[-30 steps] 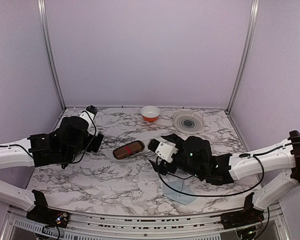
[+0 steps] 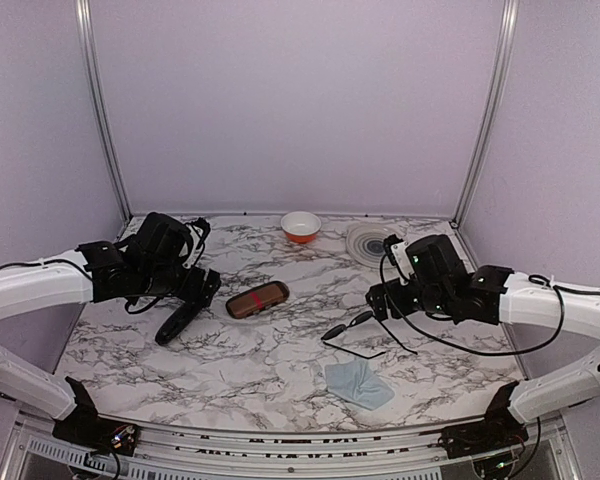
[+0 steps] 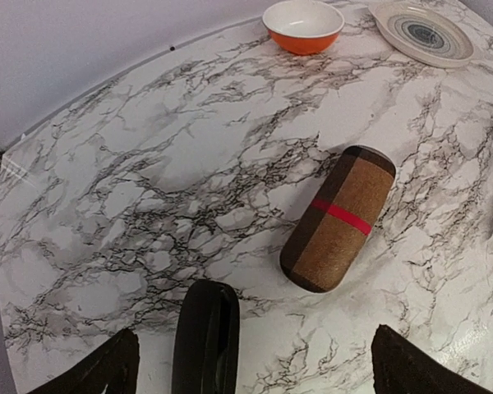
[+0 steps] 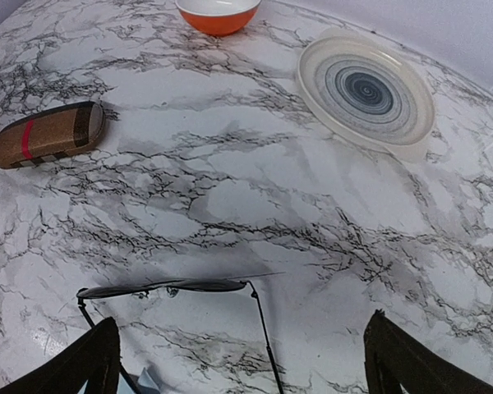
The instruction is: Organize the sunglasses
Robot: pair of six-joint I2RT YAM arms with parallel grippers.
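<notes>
The sunglasses [image 2: 348,325] lie on the marble table with their temples unfolded. In the right wrist view their dark lenses [image 4: 164,288] face away and the temples run toward me. Above them my right gripper [image 2: 386,300] stands open, nothing between its fingers. A black elongated case [image 3: 204,341] shows a groove along one side in the left wrist view. My open left gripper [image 2: 204,286] is over its far end, with the case between the finger lines but not gripped. A brown case with a red stripe [image 2: 257,299] lies untouched between the arms.
A light blue cloth [image 2: 358,384] is spread near the front edge, close to the sunglasses. At the back are an orange bowl with white inside [image 2: 301,226] and a round grey-ringed plate [image 2: 365,245]. Bare table [image 2: 245,365] stretches across the front middle.
My right gripper has moved right and back, uncovering the sunglasses. My left gripper went right and lower over the black case.
</notes>
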